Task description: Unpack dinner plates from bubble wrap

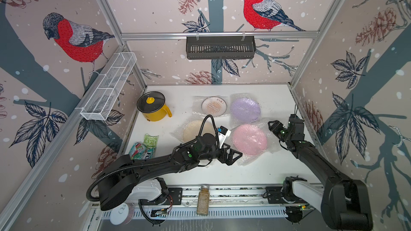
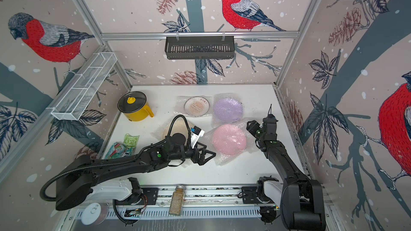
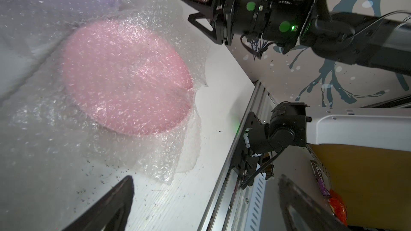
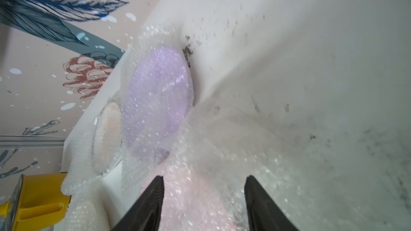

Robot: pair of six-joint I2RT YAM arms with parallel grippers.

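Observation:
A pink plate [image 1: 249, 139] in bubble wrap lies at the middle right of the table. Behind it lie a wrapped lilac plate [image 1: 245, 110] and a patterned plate [image 1: 214, 106]; a cream plate [image 1: 191, 129] is partly hidden by my left arm. My left gripper [image 1: 232, 156] hangs open at the pink plate's front-left side, nothing between its fingers. My right gripper [image 1: 272, 126] is above the wrap at the right of the pink plate, part open and empty, as the right wrist view shows.
A yellow pot [image 1: 156, 113] stands back left, with packets [image 1: 139, 149] before it. A white wire shelf [image 1: 107, 89] is on the left wall, a dark rack [image 1: 220, 53] on the back. The front right and back right of the table are otherwise clear.

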